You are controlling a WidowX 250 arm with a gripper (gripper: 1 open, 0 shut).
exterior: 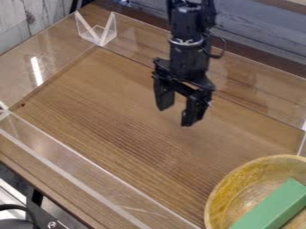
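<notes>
The black robot arm hangs from the top centre of the camera view, with its gripper [180,102] held above the middle of the wooden table [107,125]. The two dark fingers stand apart, open, with nothing visible between them.
A yellow round bowl [223,202] holding a green block [270,205] sits at the bottom right. A clear plastic object [98,29] is at the back left. The table's centre and left are clear, bordered by raised edges.
</notes>
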